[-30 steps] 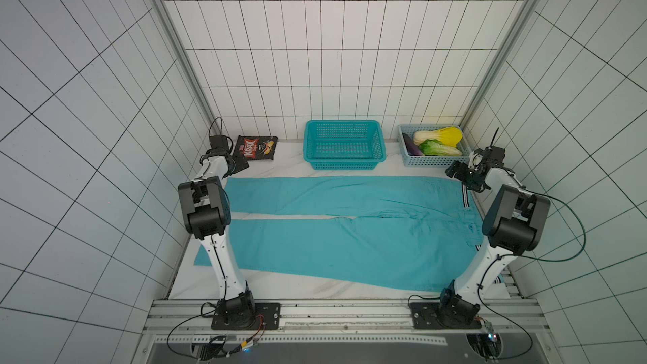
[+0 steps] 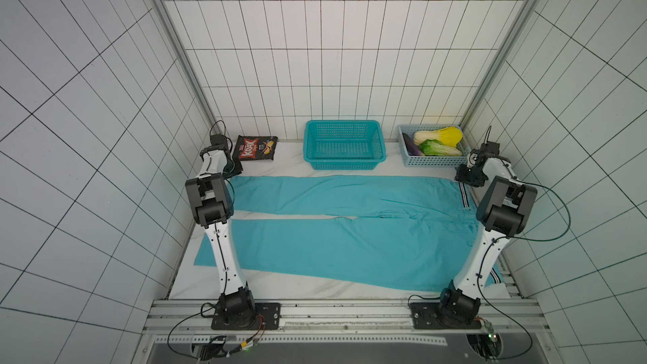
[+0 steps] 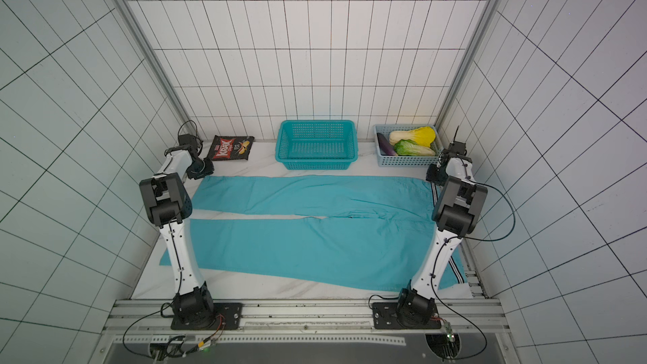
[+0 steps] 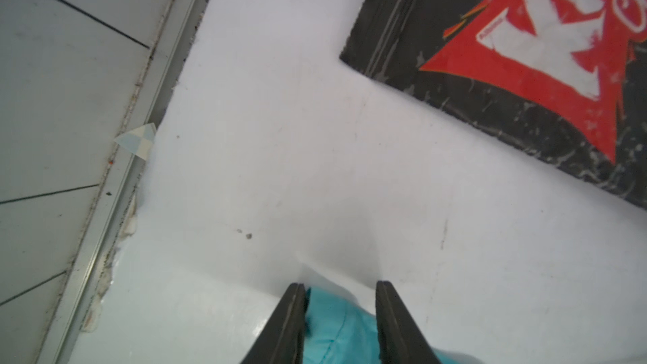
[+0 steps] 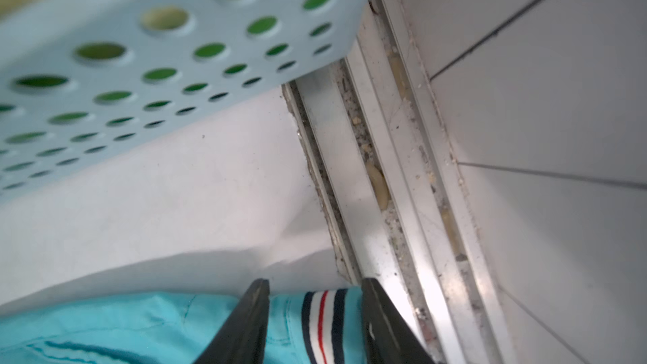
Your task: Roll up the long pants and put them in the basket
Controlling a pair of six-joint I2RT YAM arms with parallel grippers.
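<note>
Long turquoise pants lie spread flat across the table, legs toward the left and waistband with its black, white and red stripes at the right. The far leg's end corner sits between the parted fingers of my left gripper. At the far right corner, my right gripper stands part open, its fingers on either side of the striped waistband edge. Whether either finger pair touches the cloth cannot be told. My arms cover parts of the pants in both top views.
Along the back stand a black and red snack bag, an empty teal basket and a light blue basket of vegetables. The light blue basket is close to my right gripper. Tiled walls flank both arms.
Both grippers have come lower over the far corners of the pants. The left forearm moved slightly right; the right forearm moved slightly left. The pants look almost the same.
</note>
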